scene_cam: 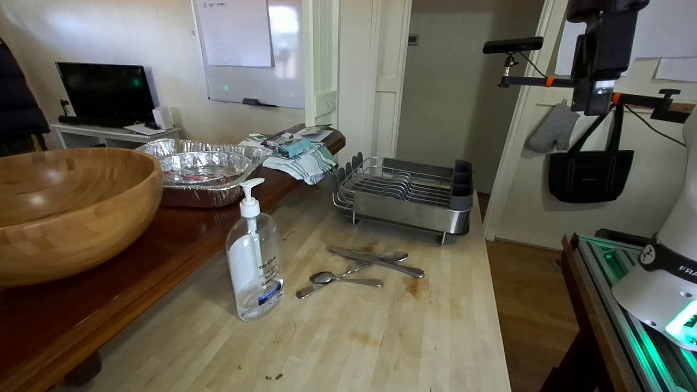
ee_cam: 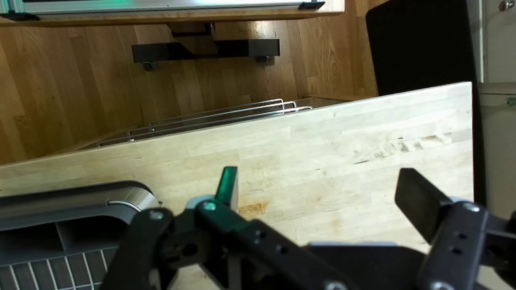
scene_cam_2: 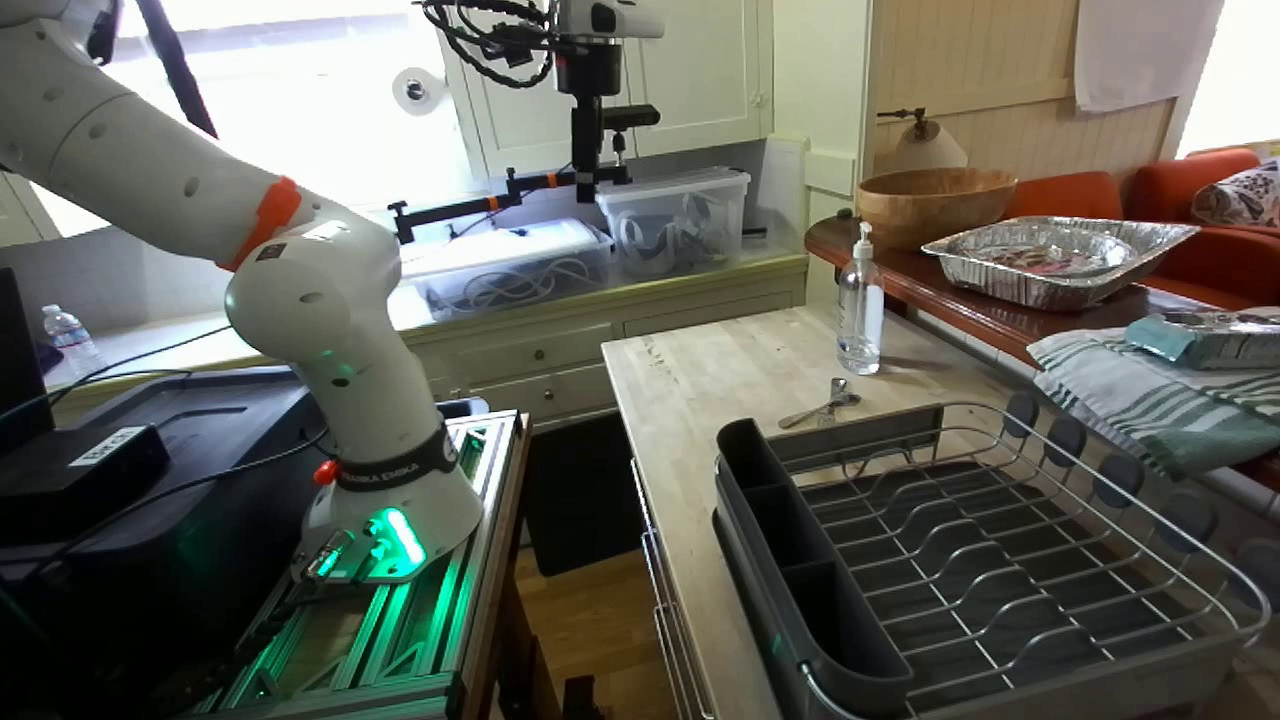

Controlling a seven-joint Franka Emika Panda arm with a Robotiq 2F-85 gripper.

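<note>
My gripper is open, its two dark fingers wide apart with only the bare worktop visible between them. High above the floor and to the right of the table, it also appears in exterior view 1 [scene_cam: 592, 104]. Several pieces of cutlery [scene_cam: 356, 267], spoons and knives among them, lie crossed in a loose pile on the wooden worktop [scene_cam: 418, 340]. Behind them stands a dish rack [scene_cam: 398, 208] with an empty wire floor and a dark cutlery holder [scene_cam_2: 801, 540] along one side. In the wrist view the cutlery cannot be made out.
A clear pump bottle [scene_cam: 256, 268] stands upright beside the cutlery. On the darker neighbouring table rest a big wooden bowl [scene_cam: 78, 209], foil trays [scene_cam: 219, 157] and striped cloths [scene_cam: 307, 163]. The worktop's front part is bare. A gap separates it from the robot's stand [scene_cam_2: 480, 480].
</note>
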